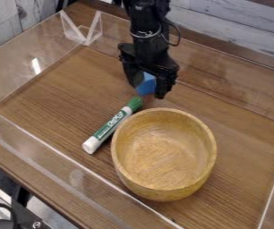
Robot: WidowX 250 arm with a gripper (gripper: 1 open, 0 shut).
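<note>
My black gripper [147,73] hangs at the upper middle, its fingers open around a small blue object [147,86], which is partly hidden by them; whether they touch it is unclear. Below it, a green and white marker-like stick [111,125] lies diagonally on the wooden table. A large tan oval bowl [164,179] sits empty at the lower middle.
The wooden table [50,107] is clear to the left and right. A clear stand-like piece [87,29] is at the upper left, near the back. Clear walls edge the table, and a black cable lies at the lower left corner.
</note>
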